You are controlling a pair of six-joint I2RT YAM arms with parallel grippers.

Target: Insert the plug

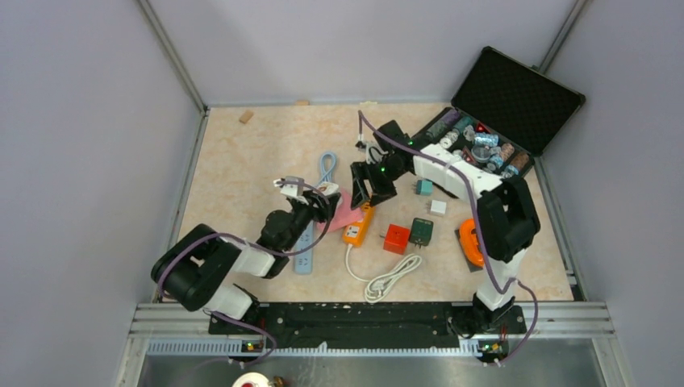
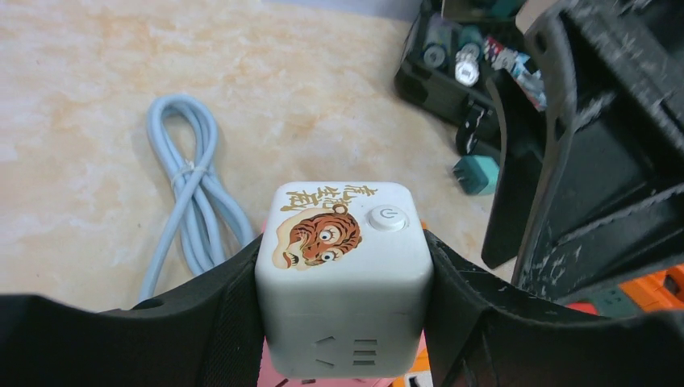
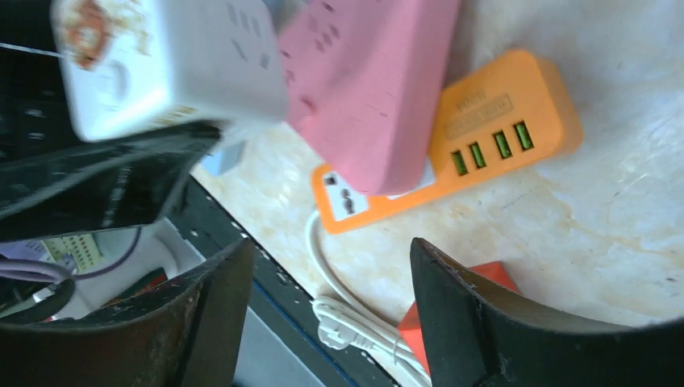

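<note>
A white plug [image 2: 343,282] with a tiger picture is held by my shut left gripper [image 1: 329,197], low over the table's middle. Under it lies a pink plug [image 3: 379,97] on the orange power strip [image 3: 508,121], whose visible end shows sockets. My right gripper [image 1: 363,189] is part open above the pink plug and orange strip, right of the white plug; in its wrist view I see nothing between its fingers. A pale blue power strip [image 1: 303,258] lies to the left, partly under the left arm.
Red [image 1: 396,239], dark green [image 1: 421,231], teal [image 1: 423,188] and white adapters [image 1: 437,207] lie right of the strips. An open case [image 1: 484,145] stands at the back right, a coiled white cable [image 1: 387,282] at the front. The back left is mostly clear.
</note>
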